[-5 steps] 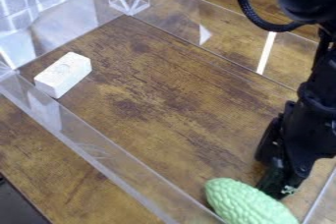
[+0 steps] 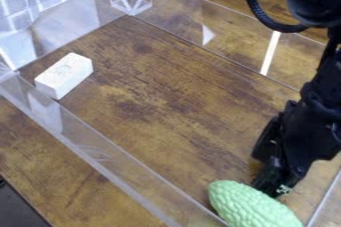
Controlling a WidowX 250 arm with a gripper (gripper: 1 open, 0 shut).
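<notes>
The black gripper (image 2: 277, 179) is low at the right of the camera view, its fingers pointing down at the near end of the clear-walled enclosure. Right beside its fingertips lies a pale green, bumpy oblong object (image 2: 256, 207), partly cut off by the bottom edge. Whether the fingers are closed on it or only touching it cannot be told. A white rectangular block (image 2: 64, 75) lies flat near the left wall, far from the gripper.
Clear plastic walls (image 2: 114, 171) border the wooden floor (image 2: 167, 102). The middle and back of that floor are bare. A dark arm and hose fill the upper right. A pale, brick-patterned curtain hangs behind at the top left.
</notes>
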